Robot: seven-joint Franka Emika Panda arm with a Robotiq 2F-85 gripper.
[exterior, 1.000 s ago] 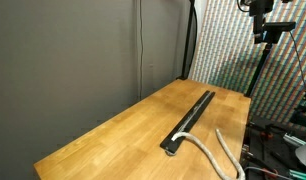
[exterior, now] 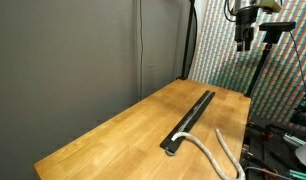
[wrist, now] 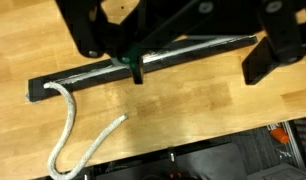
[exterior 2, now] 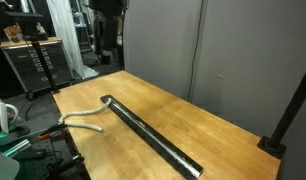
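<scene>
On the wooden table lies a long black channel [exterior 2: 158, 141] with a pale groove along its middle. A pale rope [exterior: 204, 152] forms a bend beside it; in the wrist view one end of the rope [wrist: 69, 112] touches the channel's left end, while the other end rests loose on the wood. High above the table, clear of both, my gripper [exterior: 243, 45] stands open. Its dark fingers [wrist: 258, 62] are spread wide in the wrist view, with only the channel and table seen far below between them.
Bare wood covers most of the table [exterior: 113, 140]. A grey partition [exterior: 63, 70] rises along one long side. A black post [exterior 2: 293, 85] stands at the table's corner in exterior view 2. Dark equipment lies beyond the edge near the rope.
In exterior view 1 my gripper has moved left and slightly down from its earlier place near the right edge. The rope and channel have not moved.
</scene>
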